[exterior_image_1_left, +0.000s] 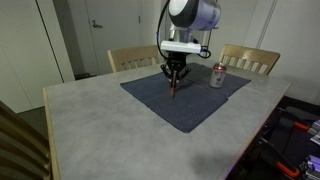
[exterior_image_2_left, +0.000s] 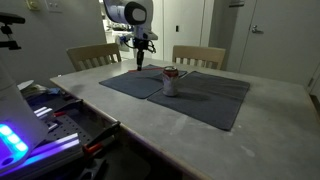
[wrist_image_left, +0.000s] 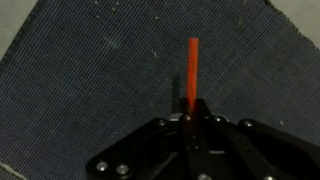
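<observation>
A thin red-orange stick (wrist_image_left: 193, 68) juts out from my gripper, which is shut on it, in the wrist view. Exterior view 1 shows the gripper (exterior_image_1_left: 177, 73) pointing down, with the stick (exterior_image_1_left: 172, 91) hanging below it over a dark cloth mat (exterior_image_1_left: 180, 112). In exterior view 2 the gripper (exterior_image_2_left: 139, 54) is on the far side of the table, the stick small beneath it. Whether the stick's lower end touches the mat, I cannot tell.
A shiny can (exterior_image_1_left: 217, 76) with a reddish upper part stands to the right of the gripper in exterior view 1; in exterior view 2 the can (exterior_image_2_left: 170, 84) is nearer the camera. Bare table (exterior_image_1_left: 95, 125) lies left of the mats. Chairs (exterior_image_2_left: 200, 55) surround the table.
</observation>
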